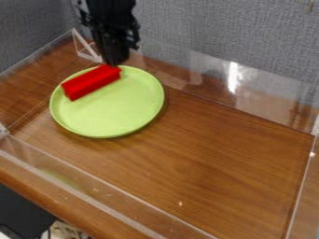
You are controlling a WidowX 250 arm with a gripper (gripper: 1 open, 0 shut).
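Note:
A red block lies tilted on the left part of a green plate. Above it, in the upper left, hangs my dark gripper, its tip just over or at the back end of the red block. Whether they touch I cannot tell. The fingers look close together, with nothing visible between them.
The wooden table is clear to the right and front. Transparent low walls edge it. A white wire frame stands behind the plate at the back left, partly hidden by the gripper.

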